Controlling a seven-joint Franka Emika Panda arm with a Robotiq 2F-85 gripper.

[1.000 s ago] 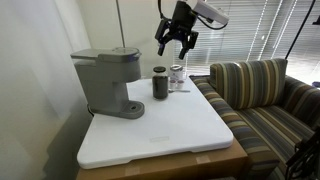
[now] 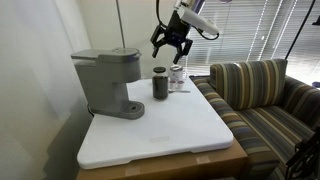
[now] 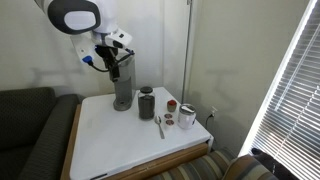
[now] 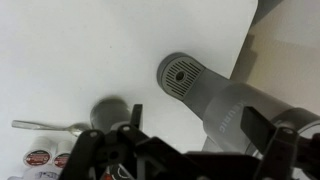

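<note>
A grey Keurig coffee maker [image 2: 108, 82] stands upright at the left of the white table in exterior view 1. Its round drip tray [image 4: 180, 77] is bare in the wrist view. Beside the machine is a dark canister [image 2: 160, 84], also seen from above as a dark round shape [image 4: 108, 113]. My gripper [image 2: 168, 57] hangs in the air above the table, fingers spread and nothing between them. In exterior view 2 the gripper [image 3: 118, 64] overlaps the upper part of the coffee maker [image 3: 124, 92]. In the wrist view, the open fingers [image 4: 258, 130] appear in front of the machine's body.
Behind the canister stands a white cup [image 3: 187, 116]. A spoon [image 3: 160, 128] and small coffee pods [image 4: 40, 155] lie near it. Most of the white table [image 2: 160, 130] is clear toward the front. A striped sofa [image 2: 250, 85] borders its right side.
In exterior view 1 my gripper has shifted slightly left, toward the coffee maker. The things on the table have stayed put.
</note>
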